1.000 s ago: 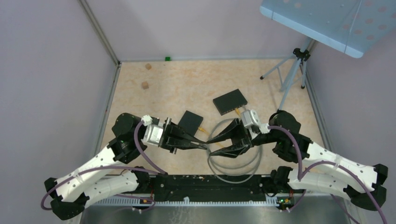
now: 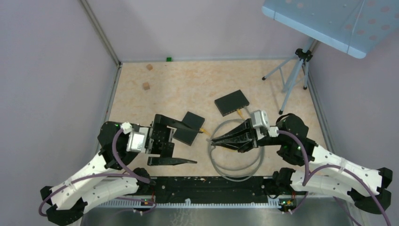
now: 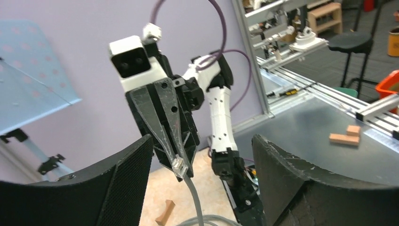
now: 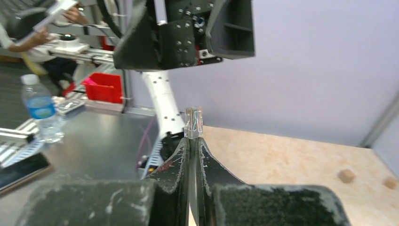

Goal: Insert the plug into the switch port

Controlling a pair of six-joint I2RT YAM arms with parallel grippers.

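My right gripper (image 2: 212,141) is shut on the clear RJ45 plug (image 4: 193,121), which sticks out beyond its fingertips with grey cable (image 3: 195,200) trailing down. My left gripper (image 2: 196,145) stands open, facing the right one, with nothing between its fingers; in the left wrist view the plug hangs beyond them. On the table lie two black switch boxes, one (image 2: 231,102) at centre right and one (image 2: 186,136) at centre, partly behind my left gripper, both with yellow cables. Which switch box the plug is meant for I cannot tell.
The grey cable loops (image 2: 221,169) lie at the front middle of the table (image 2: 136,108). A tripod stand (image 2: 294,77) holds a pale blue panel at back right. Small wooden blocks (image 2: 146,86) lie at back left, where the surface is mostly clear.
My left gripper has opened and drawn back leftward from the right one. The right gripper has closed on the plug and moved slightly right and up in the top view.
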